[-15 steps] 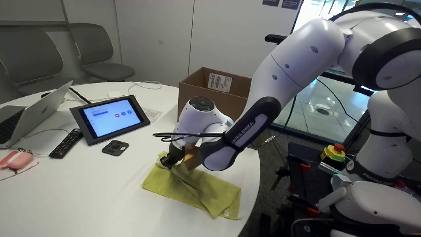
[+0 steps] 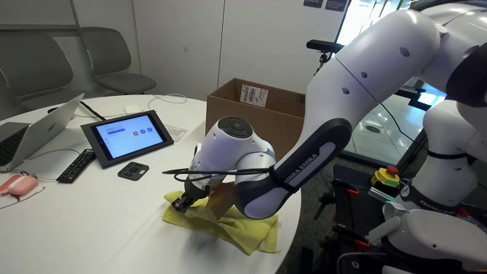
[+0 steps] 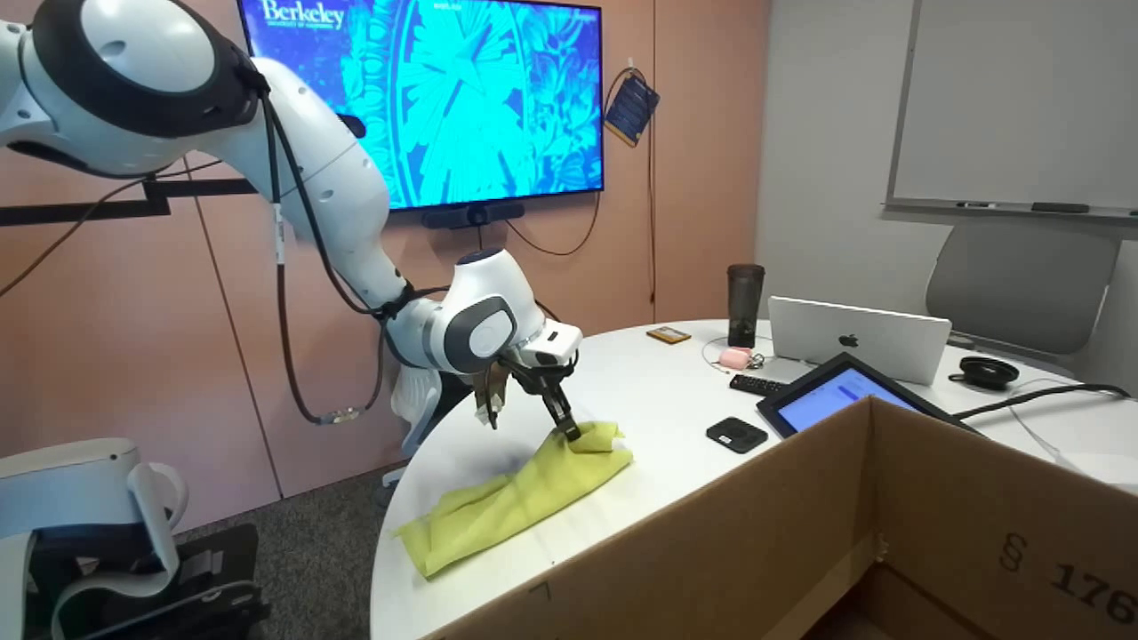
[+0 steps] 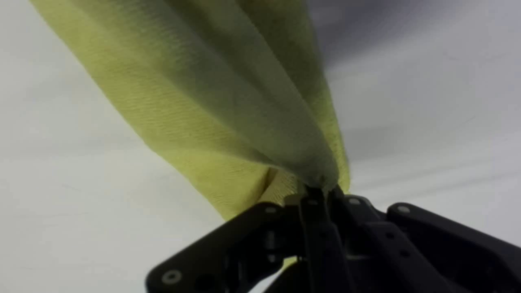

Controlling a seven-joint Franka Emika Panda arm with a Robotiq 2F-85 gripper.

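A yellow-green cloth (image 2: 233, 228) lies rumpled on the white round table (image 2: 114, 219), near its edge. At the cloth's end toward the table's middle, my gripper (image 2: 181, 204) points down with its fingers shut. In the wrist view, a raised fold of the cloth (image 4: 234, 97) runs into the closed fingertips (image 4: 312, 199) and is pinched there. Exterior view 2 also has the gripper (image 3: 570, 431) low over that end, while the rest of the cloth (image 3: 512, 512) trails along the table toward the edge.
Behind the arm stands an open cardboard box (image 2: 255, 109). A tablet (image 2: 130, 135), a small black puck-like device (image 2: 133, 171), a remote (image 2: 77, 166), a pink case (image 2: 23, 185) and a laptop (image 2: 43, 128) occupy the table's far side. The front left is bare.
In exterior view 1 my gripper has moved left and toward the camera, dragging the held part of the cloth along. The cloth is more bunched, its near right corner almost unmoved.
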